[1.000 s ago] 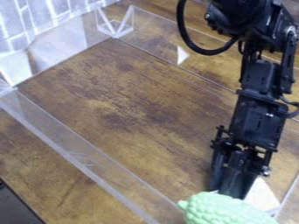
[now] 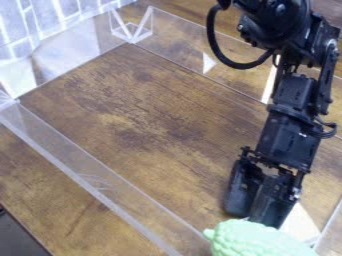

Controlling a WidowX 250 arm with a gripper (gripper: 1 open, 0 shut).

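Observation:
The black arm comes down from the top right, and its gripper (image 2: 254,200) is low at the right, close to the wooden floor (image 2: 134,120) of a clear-walled enclosure. The fingers are dark and hard to make out; nothing can be seen held between them. A bumpy pale green object (image 2: 261,243) lies at the bottom edge, just in front of the gripper and partly out of frame. A white piece (image 2: 301,225) shows behind it to the right.
Clear plastic walls (image 2: 80,170) bound the area. The middle and left of the wooden floor are bare. A white tiled or grid-like surface shows at the top left.
The gripper has spread its fingers open, still right beside the green object. The green object has not visibly moved.

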